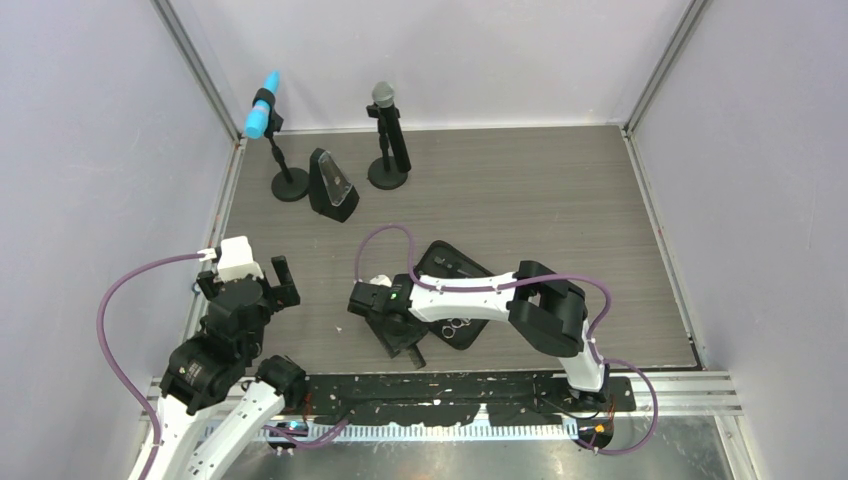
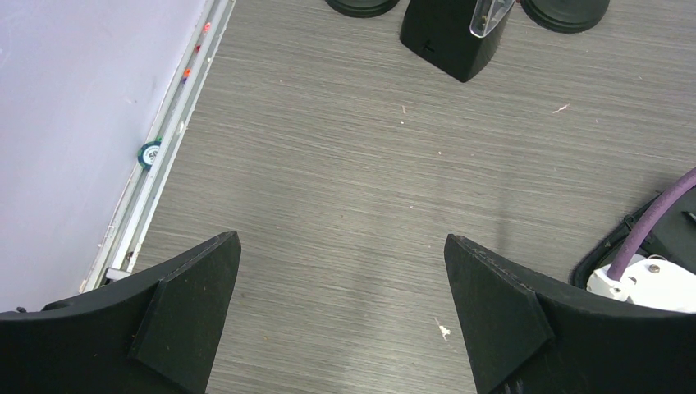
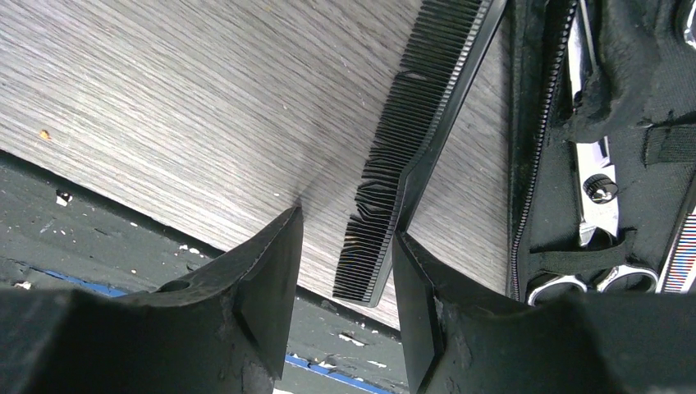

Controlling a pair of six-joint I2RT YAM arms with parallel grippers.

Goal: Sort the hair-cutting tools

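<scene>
A black comb [image 3: 410,139] lies on the table beside the case, its lower end between the fingers of my right gripper. Those fingers stand apart; the right one is at or very close to the comb's spine, while a gap shows on the left. Open at the table's right in the right wrist view is the black zip case [image 3: 538,164], holding silver scissors [image 3: 599,189] under a strap and a second tool [image 3: 681,258] with fine teeth, cut off by the frame. From above, my right arm partly covers the case [image 1: 455,262]. My left gripper is open over bare table.
At the back left stand a metronome [image 1: 333,188], a blue microphone [image 1: 262,105] on a stand and a black microphone [image 1: 390,130] on another. The dark front edge [image 3: 107,246] runs close to my right gripper. Table to the right and back is otherwise clear.
</scene>
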